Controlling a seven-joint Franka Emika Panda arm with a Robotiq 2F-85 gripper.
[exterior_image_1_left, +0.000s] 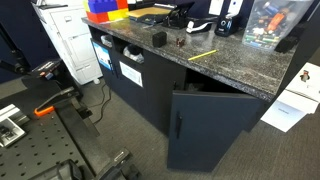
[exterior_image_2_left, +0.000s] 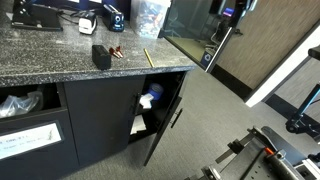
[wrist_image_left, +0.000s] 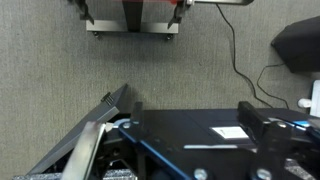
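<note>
In exterior view 1, the dark cabinet door at the near end stands swung out from the cabinet, with a bar handle on its face. A gap shows above the door into the dark inside. Exterior view 2 sees the same door nearly edge-on, with a blue-and-white item on a shelf behind it. My gripper is open in the wrist view, its two fingers wide apart and nothing held between them. Below it are the cabinet's dark front and a white label; the door angles out at lower left.
The speckled countertop carries a yellow stick, a small black box and a clear bin. A black perforated table stands opposite. Carpet between them is mostly clear, apart from a cable.
</note>
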